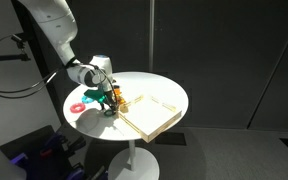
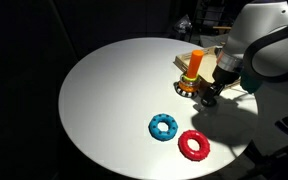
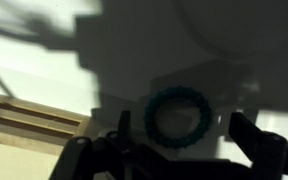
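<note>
A dark green-teal ring (image 3: pixel 149 118) lies flat on the white table. My gripper is open above it in the wrist view, one finger to each side of the ring and nothing held. In exterior view 1 the same ring (image 1: pixel 109 114) shows just below the gripper (image 1: pixel 111 104). From the other side, the gripper (image 2: pixel 209 98) hangs close over the table and the ring cannot be made out. Beside it stands an orange post (image 2: pixel 195 65) on a stacker with a dark and yellow base (image 2: pixel 187 88).
A blue ring (image 2: pixel 154 127) and a red ring (image 2: pixel 185 147) lie apart on the table's near side in exterior view 2. A shallow wooden tray (image 1: pixel 145 135) takes up the table's right part in exterior view 1. Much of the white table (image 2: pixel 104 100) is bare.
</note>
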